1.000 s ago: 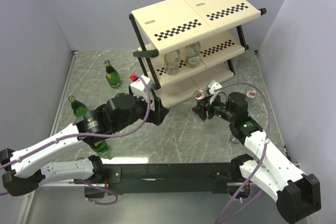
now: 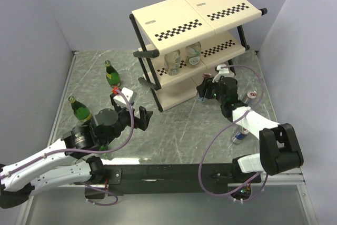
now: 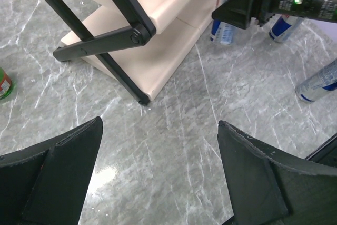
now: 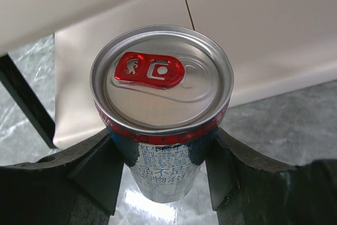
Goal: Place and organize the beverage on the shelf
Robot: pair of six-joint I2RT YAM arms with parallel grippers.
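Note:
A silver can with a red pull tab [image 4: 158,77] is gripped upright by my right gripper, shut around its sides. From above, this right gripper [image 2: 206,89] is at the front edge of the shelf's bottom level [image 2: 176,93], and the can is mostly hidden there. In the left wrist view the can [image 3: 225,32] appears just off the front of that lower board. Two clear bottles stand on the middle level, one left [image 2: 172,62] and one right [image 2: 193,54]. My left gripper hangs over bare tabletop, open and empty.
Green bottles stand at the left, one at the back [image 2: 112,75] and one nearer [image 2: 79,109]; another is partly behind the left arm. Two more cans [image 2: 249,97] [image 2: 240,135] stand at the right, beside the right arm. The table's centre is clear.
My right gripper has carried the can back toward the shelf, to the bottom level's front edge. The left arm has drawn away to the left, still open.

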